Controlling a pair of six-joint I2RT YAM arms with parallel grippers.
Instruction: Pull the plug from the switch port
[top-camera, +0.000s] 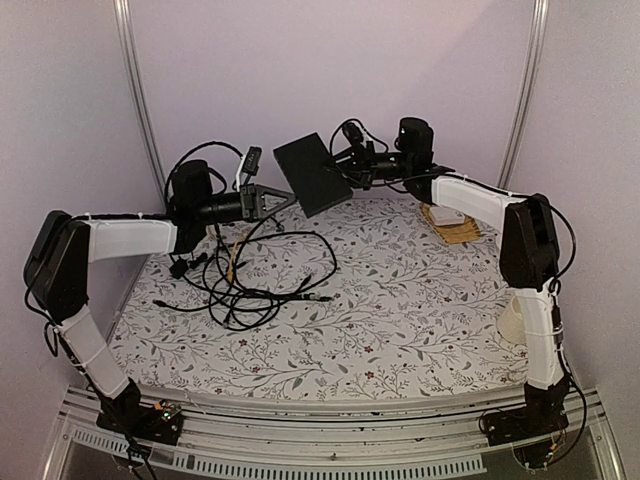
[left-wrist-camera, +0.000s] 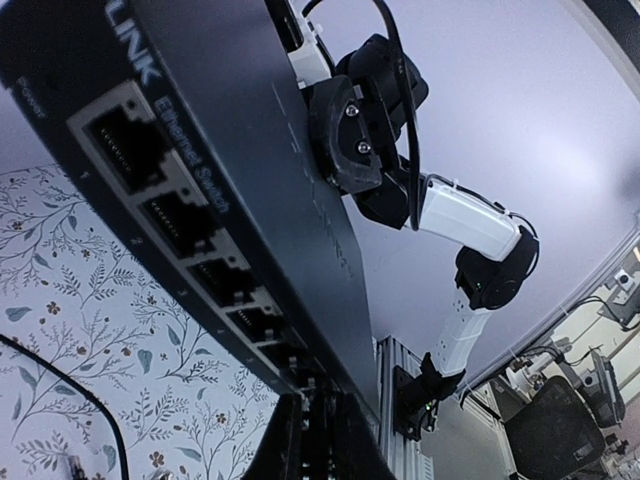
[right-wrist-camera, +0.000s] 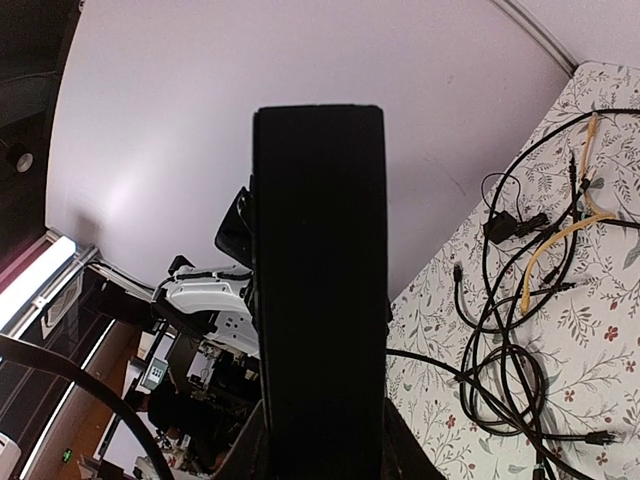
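Note:
A black Ethernet switch (top-camera: 310, 175) is raised above the table between both arms, tilted. My right gripper (top-camera: 345, 165) is shut on it; in the right wrist view the switch (right-wrist-camera: 320, 280) fills the middle between the fingers. My left gripper is shut at the lowest port in the left wrist view, at the end of the port row (left-wrist-camera: 170, 220), on what looks like the plug, which is mostly hidden by the dark fingers.
Tangled black cables and a yellow one (top-camera: 232, 260) lie on the floral table (top-camera: 420, 330) at left. A cream cup (top-camera: 510, 325) stands at the right edge, a wooden mat (top-camera: 455, 233) at back right. The front middle is clear.

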